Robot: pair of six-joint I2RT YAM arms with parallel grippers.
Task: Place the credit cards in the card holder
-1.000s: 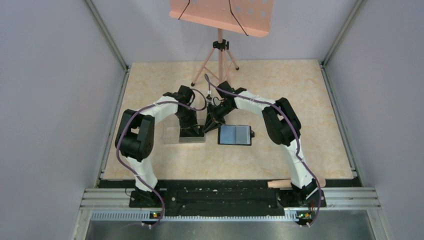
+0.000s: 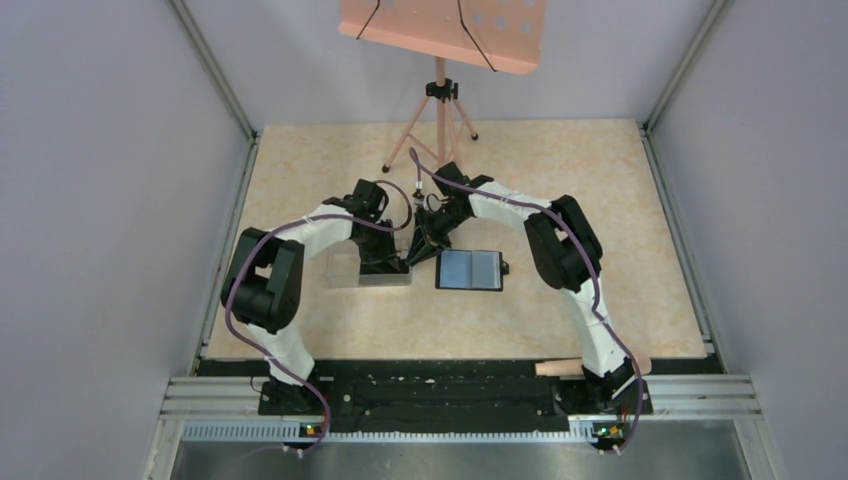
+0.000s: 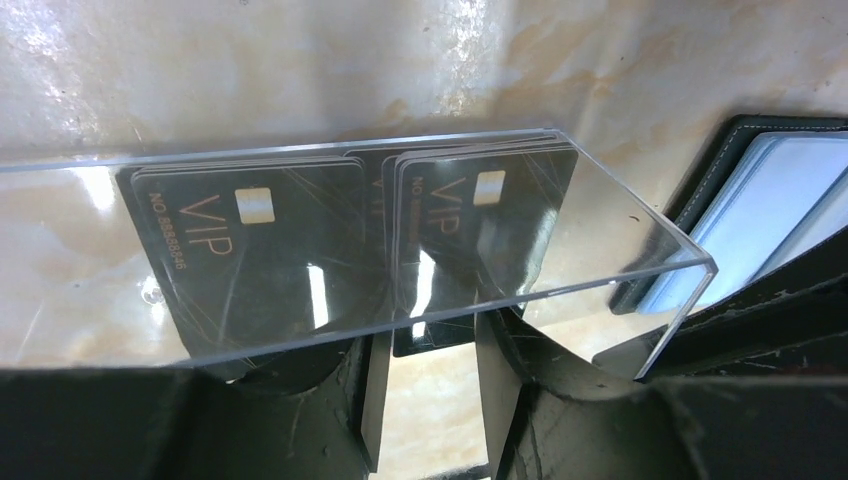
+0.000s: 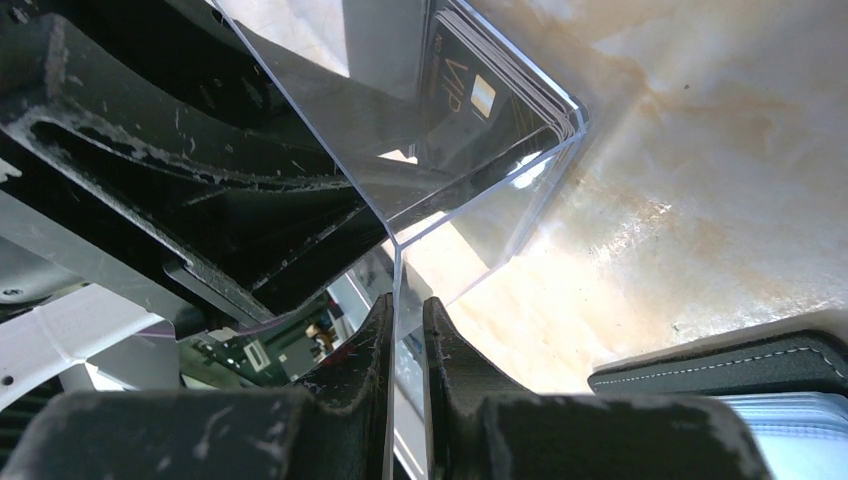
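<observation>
A clear acrylic box holds stacks of black VIP credit cards, also visible in the right wrist view (image 4: pixel 490 90). My left gripper is at the box's near wall, fingers part open around a card's projecting lower edge; whether it grips the card is unclear. My right gripper is shut on the box's corner wall. The card holder (image 2: pixel 454 269), a dark open wallet with pale blue sleeves, lies just right of the box.
A pink tripod stand (image 2: pixel 440 120) stands at the back of the table (image 2: pixel 640 300). Bare table surrounds the arms at left, right and front. Side walls close in the workspace.
My left arm has shifted slightly down and left in the top view. The right arm, box and card holder have not visibly moved.
</observation>
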